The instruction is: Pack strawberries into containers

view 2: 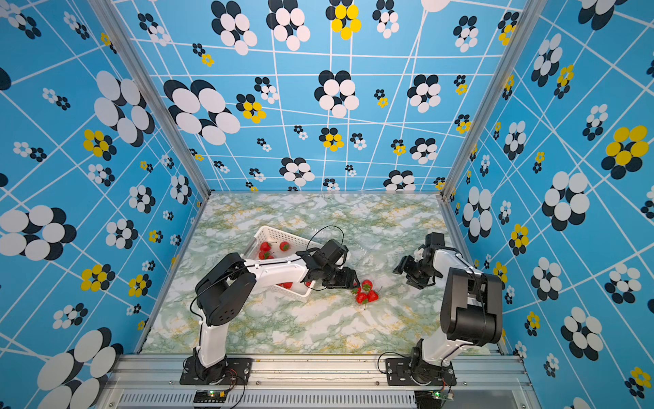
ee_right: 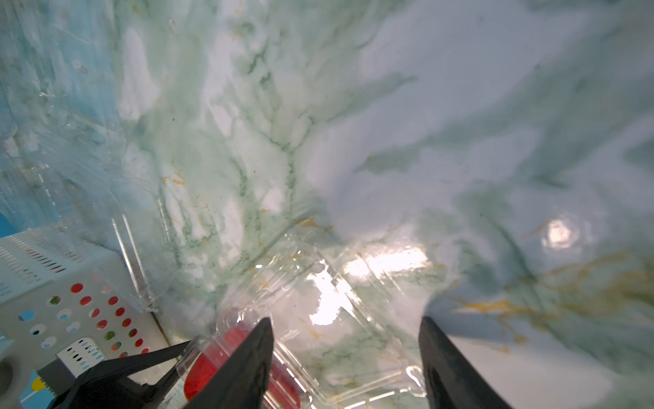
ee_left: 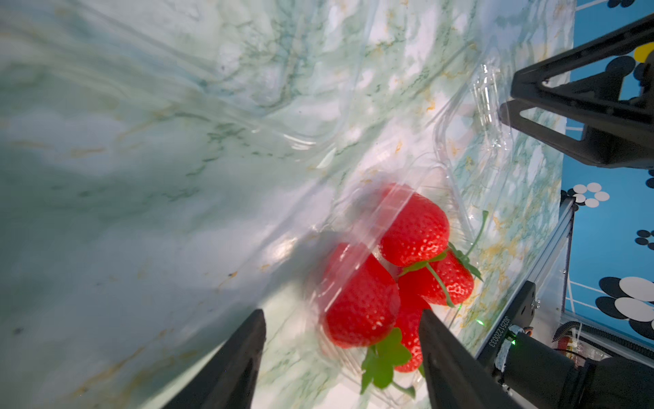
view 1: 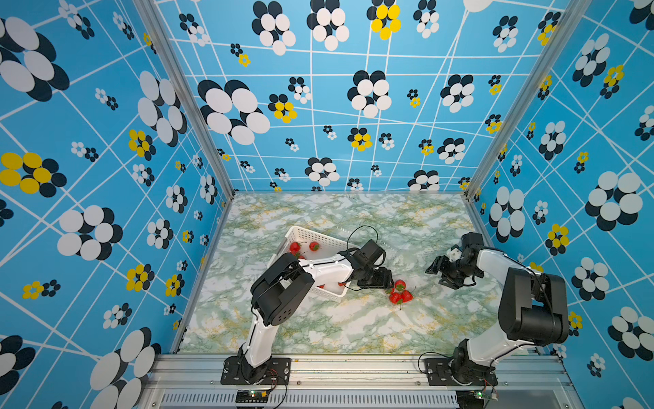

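Observation:
Several red strawberries (ee_left: 364,300) sit clustered in a clear plastic container (ee_left: 340,272), which barely shows from above. My left gripper (view 1: 389,278) is at the cluster's left edge. In the left wrist view its fingers (ee_left: 235,361) stand apart, with the container's near corner and berries beyond and partly behind the right one. Right of the container, the right gripper (view 1: 436,274) hangs spread wide with nothing between its fingers; its wrist view shows the clear lid (ee_right: 333,327) lying open. More strawberries (view 1: 295,246) lie in a white basket (view 1: 320,236) at left.
Other clear plastic packaging (ee_left: 293,88) lies behind the filled container, hard to make out. My left forearm crosses over the white basket. Marble table (view 1: 436,327) is free at the front and right.

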